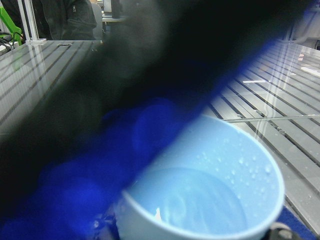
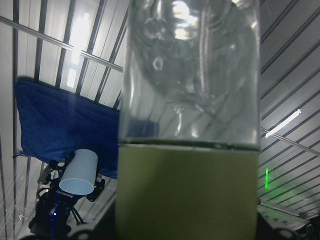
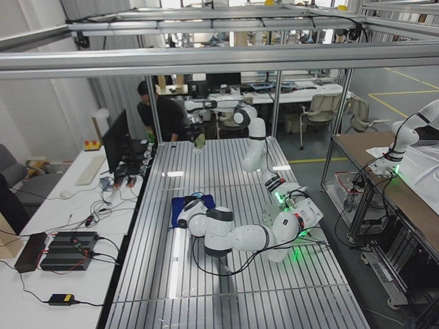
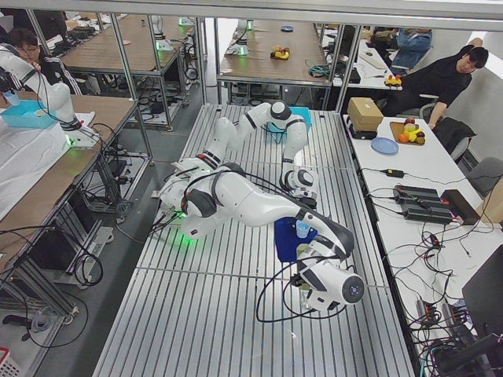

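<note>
A light blue cup [image 2: 80,171] with water visible inside [image 1: 190,200] is at my left gripper, whose fingers sit around it near the dark blue cloth [image 2: 62,120]; the left gripper appears shut on it. A blurred dark blue shape covers much of the left wrist view. Raised beyond the cloth, my right gripper holds a clear bottle with an olive-green band [image 2: 187,190], which fills the middle of the right wrist view; in the camera left view this bottle [image 3: 199,140] hangs tilted at the far end of the table.
The slatted metal table [image 4: 196,314] is mostly bare around the cloth. A light blue bin [image 4: 302,118] stands at one end. White side tables with monitors, boxes and cables line one side, and a person [image 3: 161,113] is behind the frame.
</note>
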